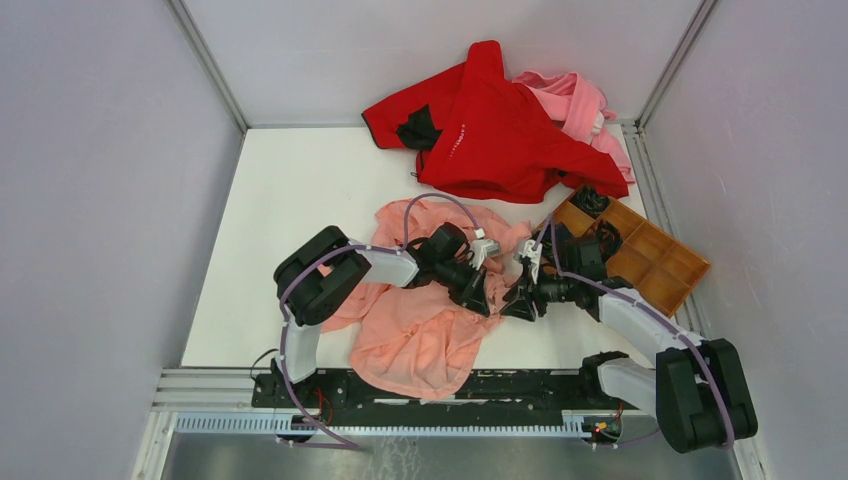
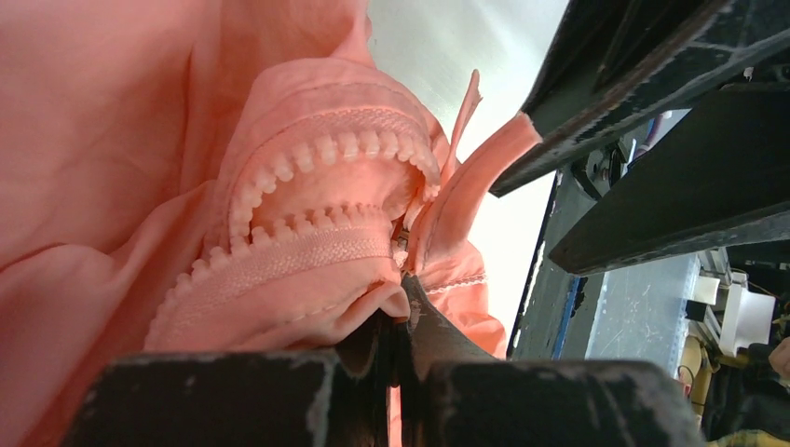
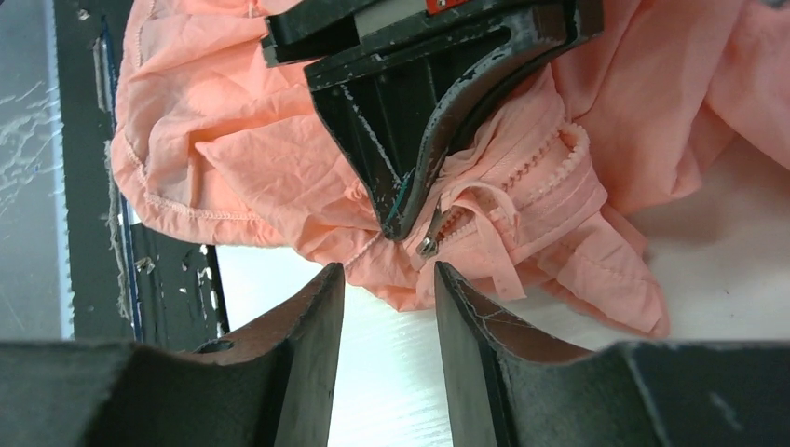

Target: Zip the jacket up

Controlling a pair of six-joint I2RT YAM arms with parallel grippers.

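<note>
The salmon-pink jacket [image 1: 420,345] lies crumpled at the table's middle. Its zipper teeth [image 2: 340,149] form an open loop in the left wrist view, running down to where my left gripper is shut on the fabric at the zipper's lower end. In the right wrist view a metal zipper pull [image 3: 429,244] hangs beside the left fingertip, with a loose fabric strip [image 3: 508,261] near it. My right gripper is part open, nothing between its fingers, its tips just short of the pull.
A red jacket [image 1: 490,130] and a pink garment [image 1: 575,100] lie at the back. At the right, a wooden compartment box [image 1: 660,265] sits partly beneath the right arm. Bare white table [image 1: 290,180] shows at the left.
</note>
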